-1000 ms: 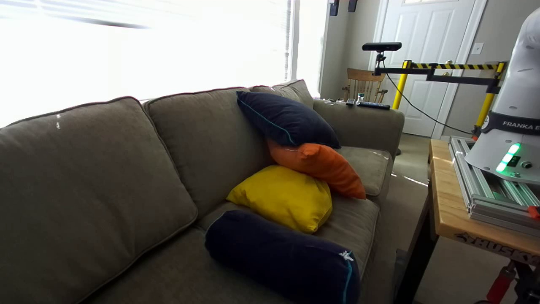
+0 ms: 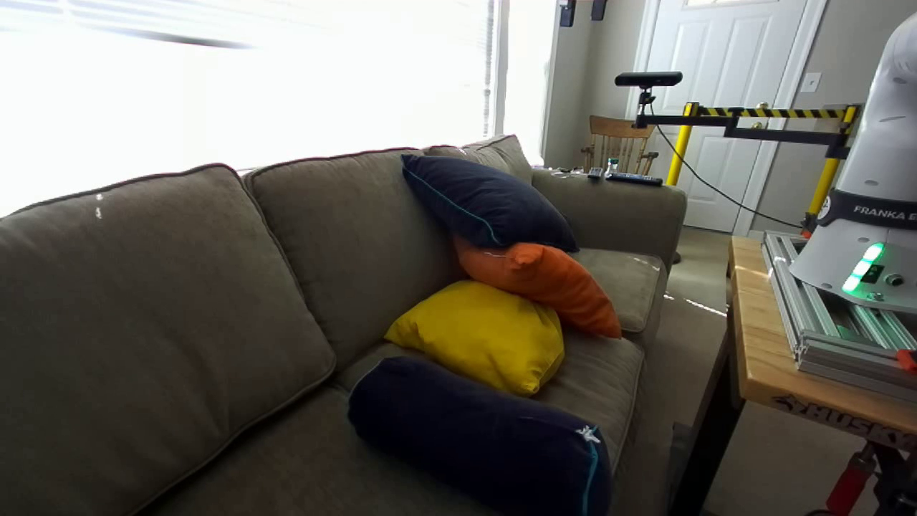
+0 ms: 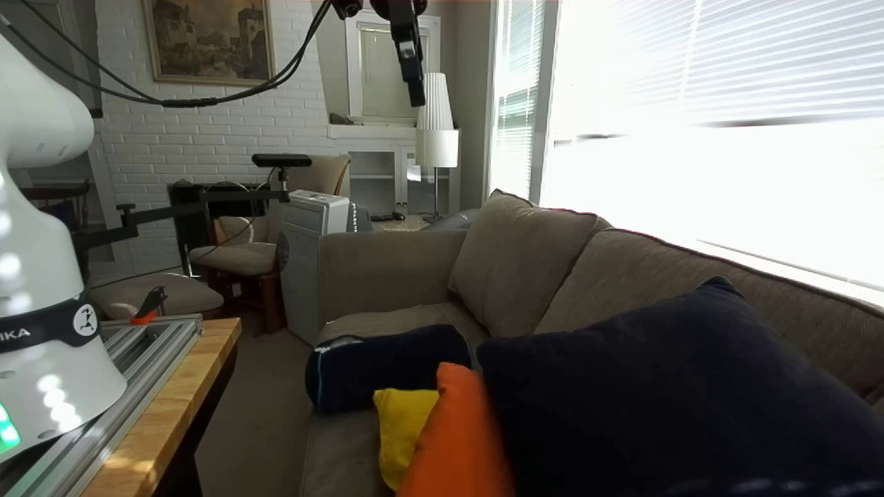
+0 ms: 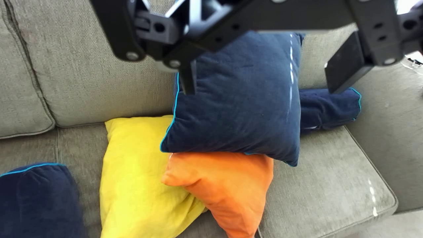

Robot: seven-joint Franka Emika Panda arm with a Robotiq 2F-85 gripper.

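Observation:
Seen from the wrist, my gripper is open, its dark fingers wide apart with no pillow held between them. Below it, a square navy pillow [image 4: 242, 99] with turquoise piping leans on the couch back and overlaps an orange pillow [image 4: 234, 178]. That orange one lies partly over a yellow pillow [image 4: 138, 170]. A navy bolster [image 2: 481, 430] rests on the seat on the yellow pillow's other side in exterior view 1. Another dark blue cushion [image 4: 331, 107] shows behind the square pillow, by the armrest. In exterior view 2, part of the gripper [image 3: 411, 74] hangs above the couch.
The grey couch [image 2: 155, 335] has bare seat at its near end in exterior view 1. Its armrest [image 2: 610, 211] carries remotes and small items. The robot base stands on a wooden bench [image 2: 774, 352] across a narrow gap. A tall lamp [image 3: 436, 149] stands beyond the couch.

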